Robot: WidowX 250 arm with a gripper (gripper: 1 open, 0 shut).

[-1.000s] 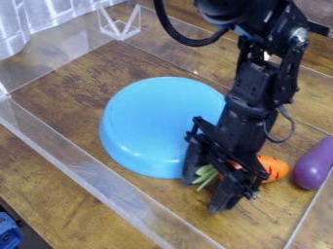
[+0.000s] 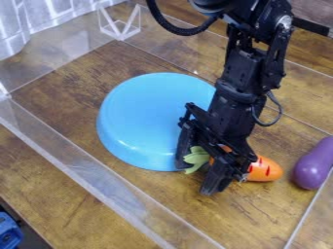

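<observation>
My black gripper is low over the wooden board, at the right edge of the blue bowl. Its fingers surround an orange carrot with green leaves, which lies on the board. Part of the carrot is hidden behind the fingers, and whether they are closed on it cannot be seen clearly.
A purple eggplant lies to the right of the carrot. Clear plastic walls edge the board at left and front. A blue object sits in the bottom left corner. The board left of the bowl is clear.
The arm has shifted slightly, with the wrist and fingers sitting a little differently around the carrot. The bowl has slid slightly back and left, and the eggplant looks about the same.
</observation>
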